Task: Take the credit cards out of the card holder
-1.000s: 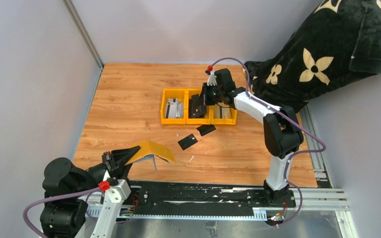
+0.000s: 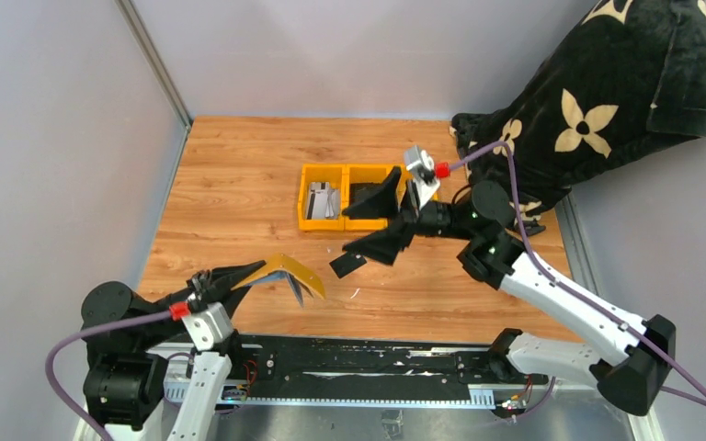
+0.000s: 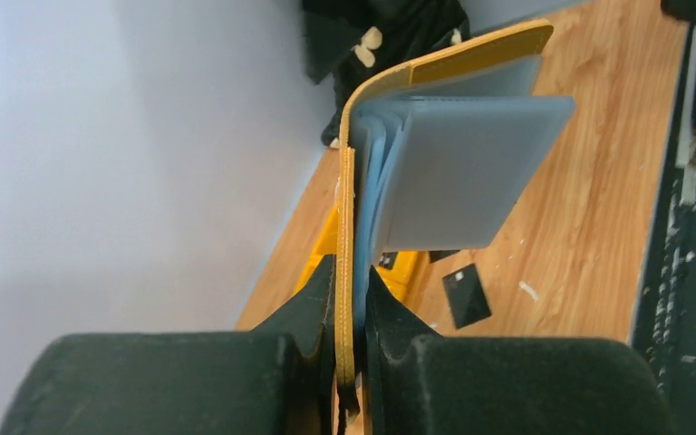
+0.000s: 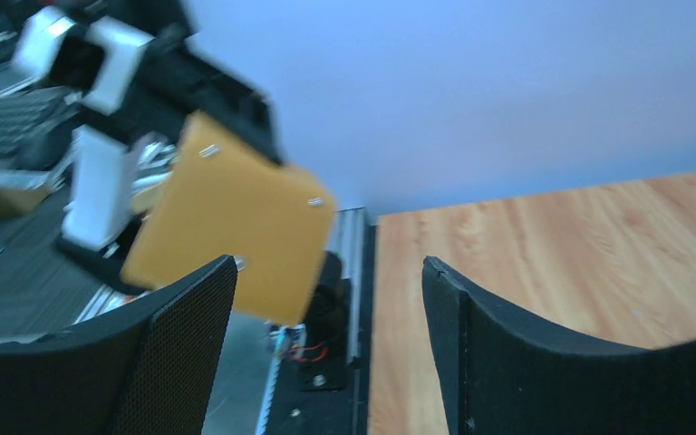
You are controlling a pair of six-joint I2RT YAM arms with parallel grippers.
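Observation:
The yellow card holder (image 2: 294, 270) hangs over the front left of the table, with my left gripper shut on one end of it. Pale translucent sleeves (image 3: 462, 163) fan out from its fold in the left wrist view; no card can be made out in them from here. My right gripper (image 2: 346, 230) stands wide open above the table, right of the holder and apart from it, with nothing between its fingers. In the right wrist view the holder's yellow cover (image 4: 236, 227) appears beyond the left finger.
Yellow bins (image 2: 324, 168) stand at mid-table; the left one holds pale cards (image 2: 322, 200), and the right arm covers part of the others. A dark card (image 2: 347, 265) lies in front of them. A black patterned cloth (image 2: 597, 101) hangs at the back right.
The right gripper has left the middle bin and come forward toward the holder, now spread wide. The left arm and holder have shifted only slightly.

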